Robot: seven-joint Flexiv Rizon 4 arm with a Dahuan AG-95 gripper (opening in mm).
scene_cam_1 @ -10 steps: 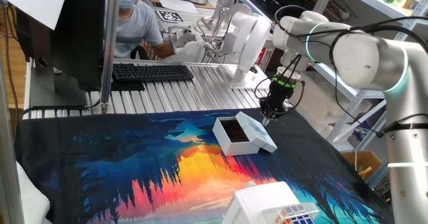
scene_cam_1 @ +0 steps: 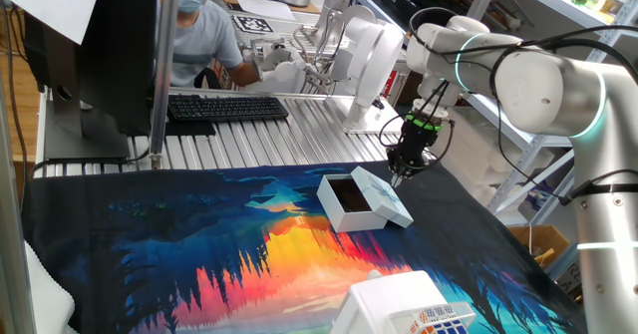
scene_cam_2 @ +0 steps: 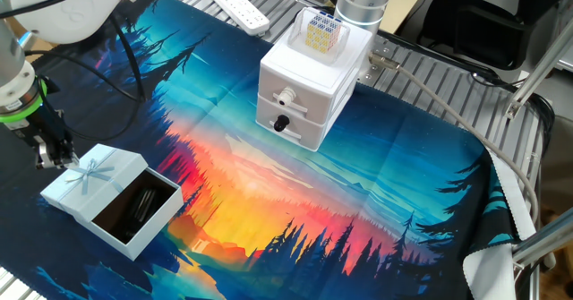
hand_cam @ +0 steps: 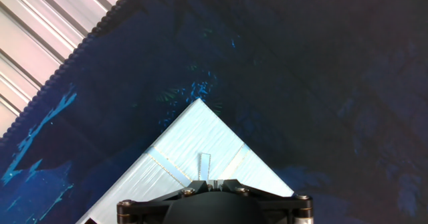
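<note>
A pale blue gift box [scene_cam_1: 351, 219] stands on the cloth with its dark inside partly uncovered. Its lid [scene_cam_2: 117, 167], with a ribbon bow [scene_cam_2: 91, 176], lies askew across one side of the box, tilted in exterior view 1. My gripper points down at the lid's bow, its fingertips close together. A ribbon tail [hand_cam: 204, 164] sticks out just ahead of them in the wrist view. Whether any ribbon is pinched between the fingers is hidden. Inside the box lies something dark [scene_cam_2: 143, 209], not clear enough to name.
A small white drawer unit [scene_cam_2: 309, 90] carries a clear holder with a patterned block [scene_cam_2: 320, 33]. Behind it is a white power strip [scene_cam_2: 240, 9]. The colourful cloth [scene_cam_2: 260, 192] between box and drawers is free. A keyboard [scene_cam_1: 227, 108] and a seated person are beyond the cloth.
</note>
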